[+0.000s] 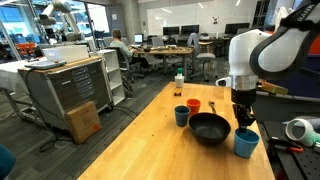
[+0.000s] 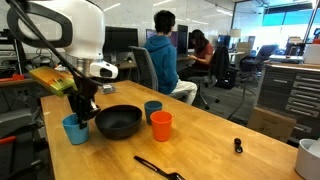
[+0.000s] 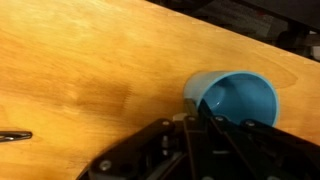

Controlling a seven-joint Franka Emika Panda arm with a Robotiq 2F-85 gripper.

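Observation:
A light blue cup (image 1: 246, 143) is at the near right of the wooden table, beside the black pan. My gripper is shut on the cup's rim, with one side of the wall between its fingers. From the wrist camera the blue cup (image 3: 240, 98) shows its open mouth and looks empty. In exterior view 2 the cup (image 2: 75, 130) appears slightly tilted below the gripper (image 2: 82, 112). Whether its base touches the table is hard to tell.
Close to the cup lies a black pan (image 2: 119, 121). Beyond it are a dark blue cup (image 1: 182, 116) and an orange cup (image 2: 161, 125). A black-handled utensil (image 2: 160, 169) lies on the table (image 2: 205, 140), whose far part is largely clear.

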